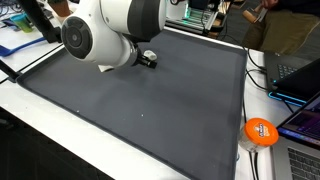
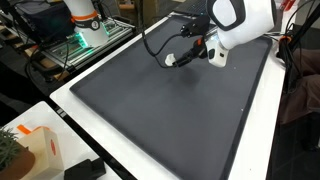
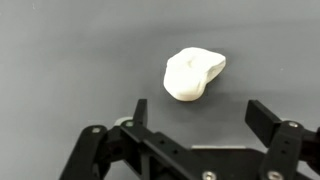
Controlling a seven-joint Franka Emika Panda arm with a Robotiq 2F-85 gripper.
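Observation:
A small, smooth white object lies on the dark grey tray, ahead of my gripper in the wrist view. The two black fingers stand wide apart there, with nothing between them. The same white object shows just past the gripper's end in exterior view 1. From the other side, exterior view 2 has the white piece close beside the gripper. Low in the wrist view, pale bits peep out behind the gripper; what they are is hidden.
The dark tray is bare over most of its surface. Beyond it, an orange-lidded container and laptops stand at the right. A potted plant and a white-and-orange item sit outside the tray.

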